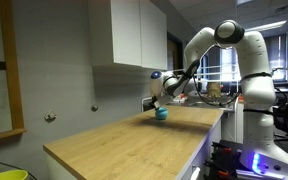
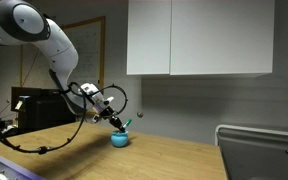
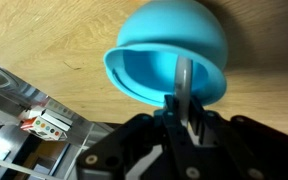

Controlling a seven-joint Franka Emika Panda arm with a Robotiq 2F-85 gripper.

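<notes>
A light blue bowl (image 3: pixel 150 68) fills the upper middle of the wrist view. It stands on the wooden counter and also shows as a blue bowl (image 1: pixel 162 114) in exterior view 1. My gripper is shut on a slim grey object (image 3: pixel 184 76), which reaches over the bowl's opening. Whether that object touches the bowl's inside cannot be told. In exterior view 2 the gripper (image 2: pixel 115 122) hangs just above the blue bowl (image 2: pixel 120 140), with a small teal-and-white piece beside it. The fingertips are too small to make out there.
The wooden counter (image 1: pixel 129 146) is clear across its near part. White cabinets (image 1: pixel 129 45) hang above it along the wall. A printed box (image 3: pixel 46 127) lies past the counter's edge in the wrist view.
</notes>
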